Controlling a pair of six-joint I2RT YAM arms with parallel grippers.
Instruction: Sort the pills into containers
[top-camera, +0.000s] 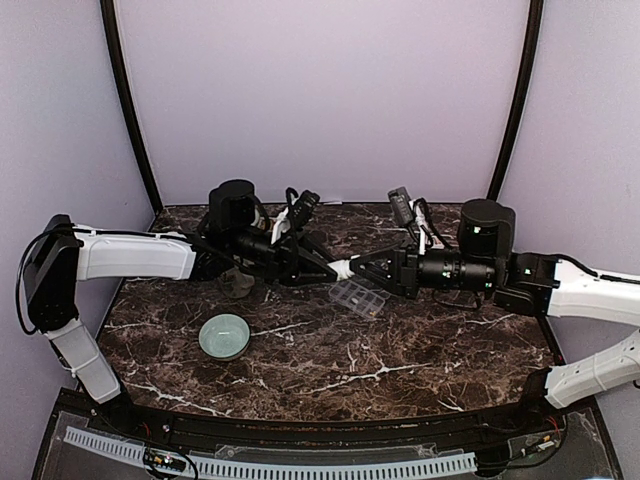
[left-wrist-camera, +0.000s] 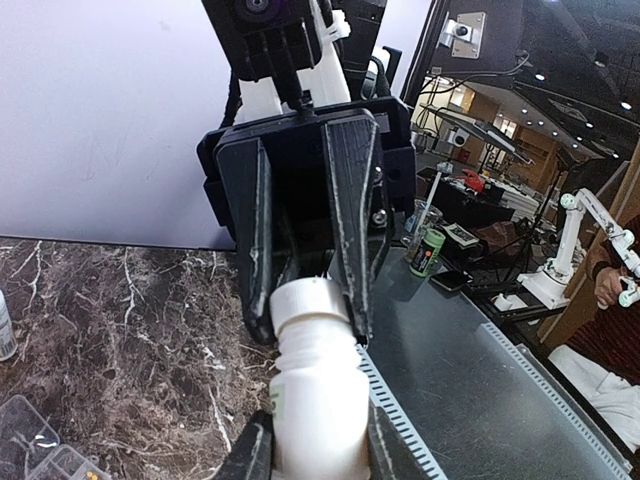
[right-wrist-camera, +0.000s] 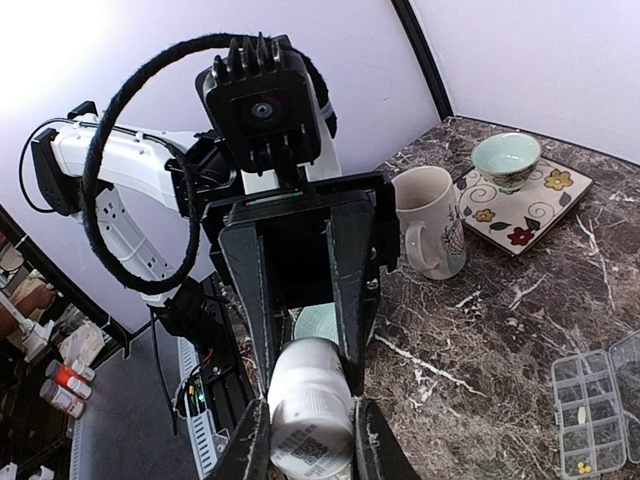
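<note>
A white pill bottle (top-camera: 343, 269) is held sideways above the table, between the two grippers. My left gripper (top-camera: 335, 271) is shut on its body, which shows large in the left wrist view (left-wrist-camera: 322, 415). From the other side, my right gripper (top-camera: 357, 266) is shut on its white cap (right-wrist-camera: 314, 445). Cap and neck look in line; whether the threads are engaged I cannot tell. Below lies a clear pill organizer (top-camera: 357, 297) with its lid open. Some of its compartments hold a white pill (right-wrist-camera: 581, 414) and small yellow pills (right-wrist-camera: 584, 467).
A pale green bowl (top-camera: 224, 338) stands front left. A mug (right-wrist-camera: 428, 215) and a small bowl (right-wrist-camera: 506, 158) on a flowered square plate (right-wrist-camera: 553, 204) stand behind the left arm. Another bottle (left-wrist-camera: 4, 330) shows at the left wrist view's edge. The front middle table is clear.
</note>
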